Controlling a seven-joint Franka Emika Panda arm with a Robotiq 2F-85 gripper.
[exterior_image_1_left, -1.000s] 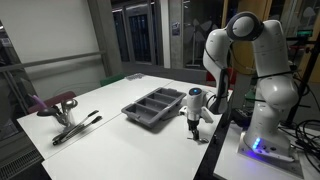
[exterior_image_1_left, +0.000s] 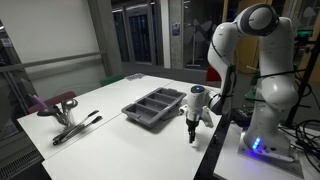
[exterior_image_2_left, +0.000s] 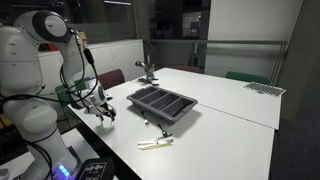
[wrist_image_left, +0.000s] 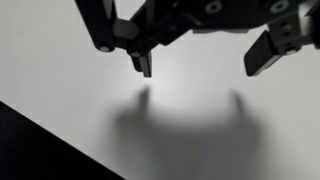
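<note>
My gripper (exterior_image_1_left: 201, 132) hangs low over the white table, close to its edge on the robot's side. In the wrist view, the gripper is open, its fingers wide apart with only bare table beneath and their shadow below. A grey tray (exterior_image_2_left: 150, 109) with several compartments sits on the table, apart from the gripper. In exterior view 2, a light-coloured utensil with a yellow edge (exterior_image_2_left: 155, 145) and some small dark-ended utensils (exterior_image_2_left: 165, 132) lie on the table in front of the tray.
A holder with several utensils (exterior_image_1_left: 65, 112) stands at the table's far left in exterior view 1, dark tongs (exterior_image_1_left: 80, 127) beside it. Chairs (exterior_image_2_left: 250, 78) stand behind the table. Much of the white tabletop (exterior_image_1_left: 110, 150) is clear.
The arm has shifted slightly toward the right in exterior view 1, and the gripper has turned a little. Tray and utensils look unmoved.
</note>
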